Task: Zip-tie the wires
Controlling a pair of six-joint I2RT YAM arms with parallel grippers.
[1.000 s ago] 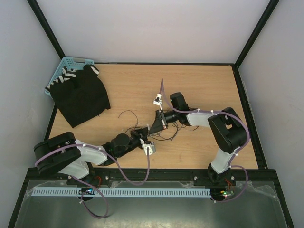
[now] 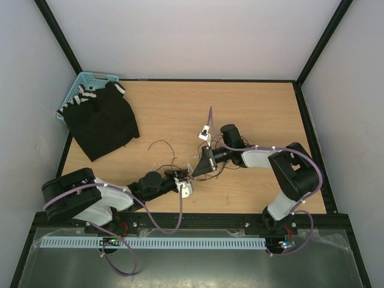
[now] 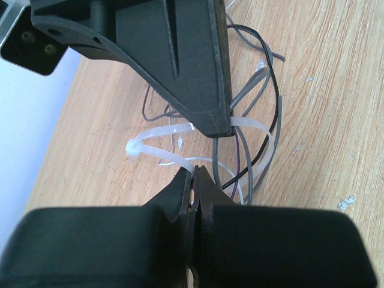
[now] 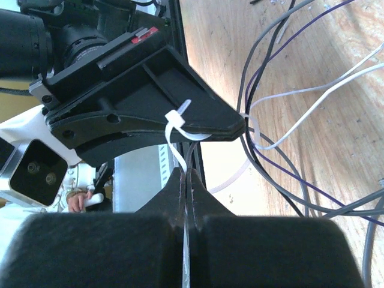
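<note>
A white zip tie point(image 3: 161, 155) is looped around a bundle of grey, black and purple wires point(image 3: 245, 168) near the table's centre. My left gripper is shut on one part of the tie's strap. My right gripper is also shut on a white strap of the tie, which runs down between its fingertips from the small head point(image 4: 174, 119). The two grippers face each other closely, each filling much of the other's wrist view.
A blue basket point(image 2: 90, 81) with a black cloth point(image 2: 102, 123) over it stands at the back left. The back and right of the wooden table point(image 2: 252, 102) are otherwise clear.
My right gripper and arm have shifted a little to the right and toward the front. The left gripper has moved slightly as well.
</note>
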